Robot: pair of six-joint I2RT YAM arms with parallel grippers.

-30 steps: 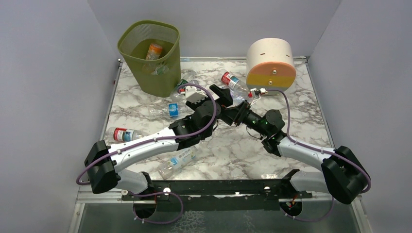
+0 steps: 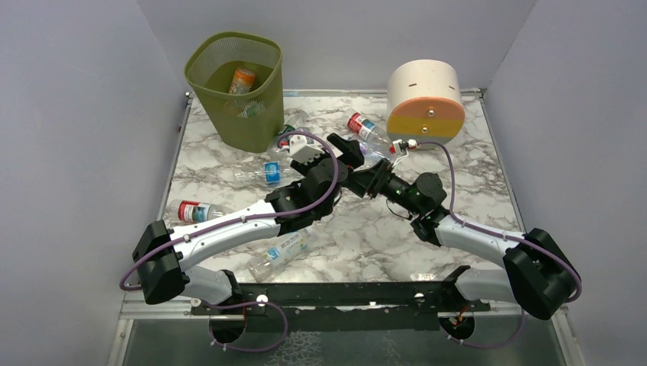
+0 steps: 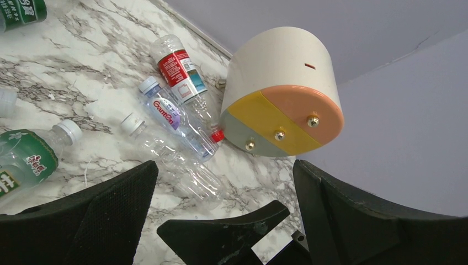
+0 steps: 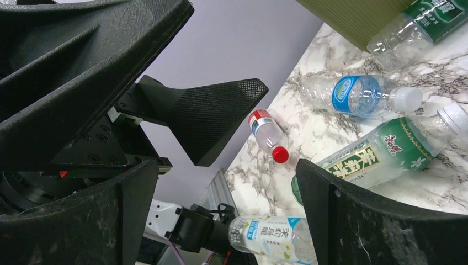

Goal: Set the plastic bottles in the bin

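Several plastic bottles lie on the marble table: a red-label bottle [image 2: 365,126] at the back, another [image 2: 197,212] at the left, a blue-label bottle [image 4: 356,96], a green-label bottle [image 4: 375,154], a GanTen bottle [image 3: 174,116] and one at the front [image 2: 278,255]. The green bin [image 2: 214,103] at back left holds an orange-labelled bottle [image 2: 242,81]. Both grippers hang close together over the middle, open and empty: my left gripper above the bottles, my right gripper beside it, facing the bottles near the bin.
A white cylindrical box [image 2: 423,88] with a coloured front stands at the back right. Walls border the table on the back and sides. The right front of the table [image 2: 458,252] is mostly clear.
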